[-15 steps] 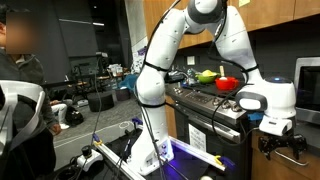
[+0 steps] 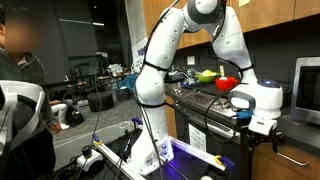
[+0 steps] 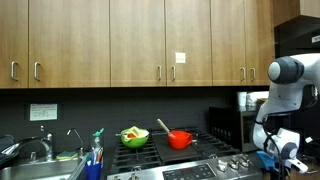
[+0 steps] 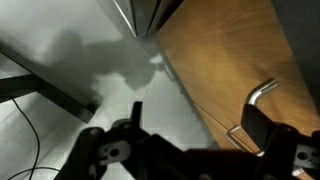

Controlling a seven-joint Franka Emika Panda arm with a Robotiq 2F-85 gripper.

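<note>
My gripper is open, its two dark fingers wide apart at the bottom of the wrist view with nothing visible between them. In exterior view 1, the gripper point(image 2: 265, 140) is low in front of the wooden cabinet at the right. A silver bar handle point(image 4: 262, 91) stands out from the wooden front point(image 4: 215, 50) in the wrist view, close to the right finger. Whether they touch cannot be told. From the side, that handle point(image 2: 292, 158) lies below and to the right of the gripper.
Grey floor point(image 4: 120, 75) fills the wrist view's left side. The stove point(image 2: 195, 97) is left of the arm, with a red pot point(image 2: 228, 82) and a green bowl point(image 2: 207, 76) on it. A microwave point(image 2: 308, 90) stands on the counter at the right.
In exterior view 1 my gripper has shifted left, away from the bar handle, and its wrist has turned somewhat. The cabinet front looks unchanged.
</note>
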